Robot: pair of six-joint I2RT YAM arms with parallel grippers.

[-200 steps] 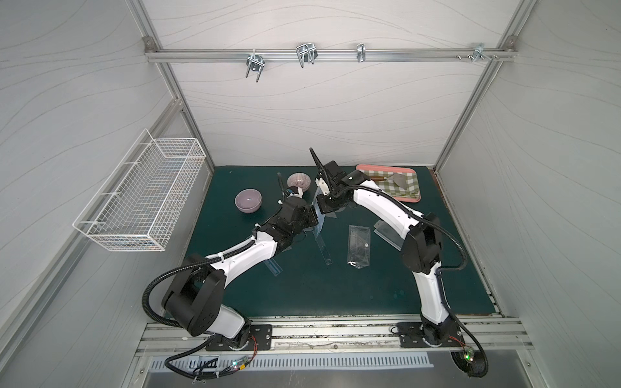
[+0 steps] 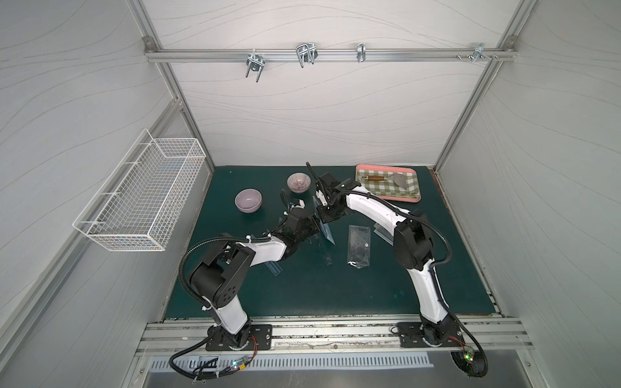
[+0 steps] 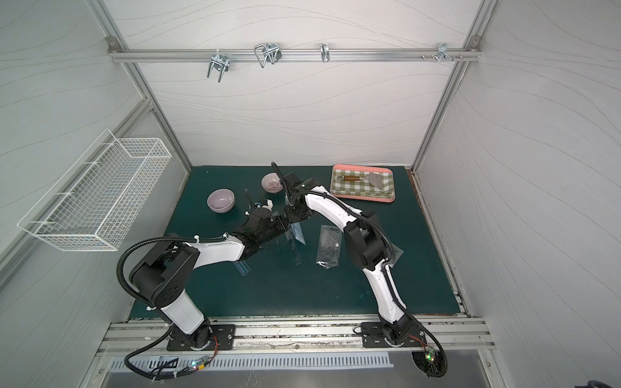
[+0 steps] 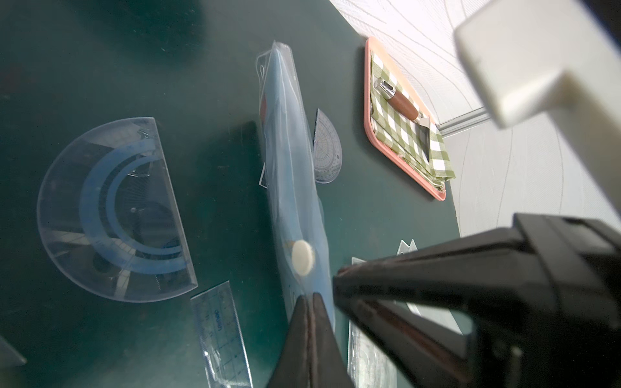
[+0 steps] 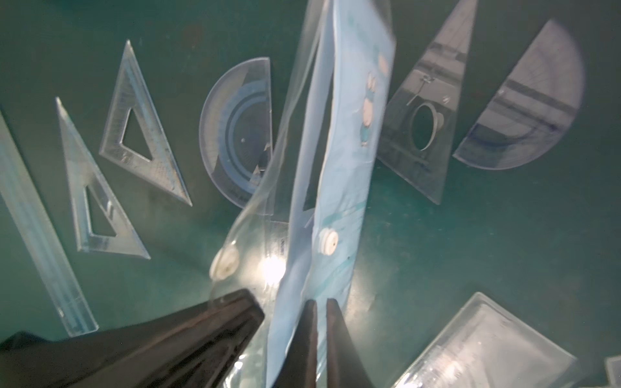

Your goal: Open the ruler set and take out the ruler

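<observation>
A soft pouch, clear on one side and pale blue on the other, stands on edge between my grippers, its mouth spread apart in the right wrist view. White snaps show on it. My left gripper is shut on the pouch's clear layer. My right gripper is shut on its blue layer. A clear ruler lies on the table at left in the right wrist view, beside set squares and a protractor. A short ruler piece lies below the protractor in the left wrist view.
A clear plastic sleeve lies right of the grippers. Two bowls stand at the back left. A pink tray with a checked cloth stands at the back right. The front middle of the green table is clear.
My left arm has folded back and its gripper has come slightly lower and nearer the right one. The right gripper has shifted slightly left and down, the pouch moving with them.
</observation>
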